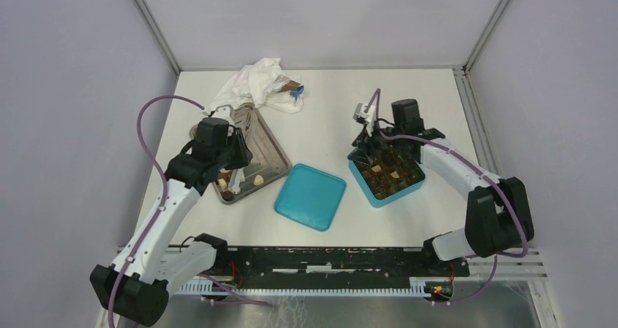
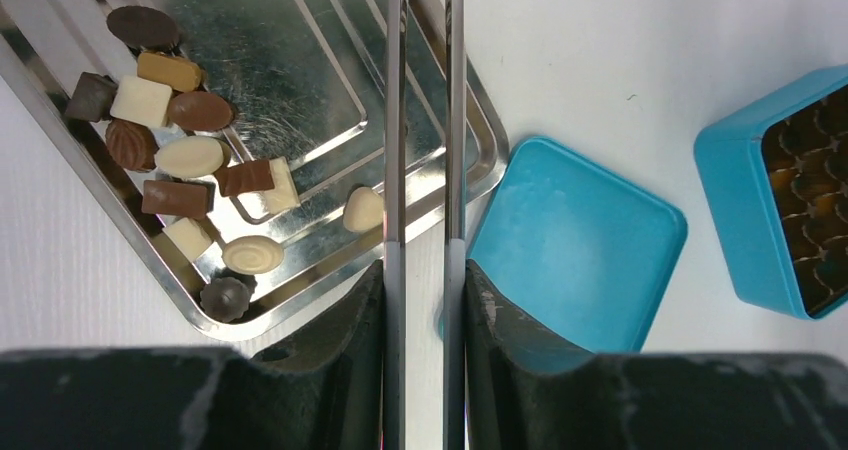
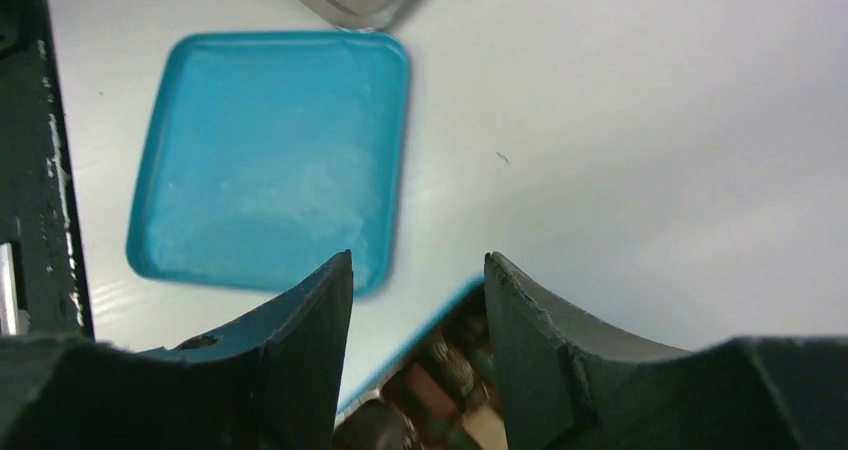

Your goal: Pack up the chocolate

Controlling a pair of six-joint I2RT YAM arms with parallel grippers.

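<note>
In the left wrist view, a pair of long metal tongs (image 2: 455,150) runs through my left gripper, which is shut on them. Their far ends leave the top of that view, so I cannot tell whether they pinch anything. Below them lies a metal tray (image 2: 487,150) with dark, brown and white chocolates, among them a pale one (image 2: 364,210) standing apart. My right gripper is open and empty, above the back left corner of the blue box (image 1: 390,199). This box has a brown compartment insert holding a few chocolates.
A flat blue lid (image 1: 312,197) lies between the tray and the box, close to the tray's corner. Behind the tray rests a crumpled white bag (image 1: 255,84). The white table (image 1: 331,116) is bare at its back middle.
</note>
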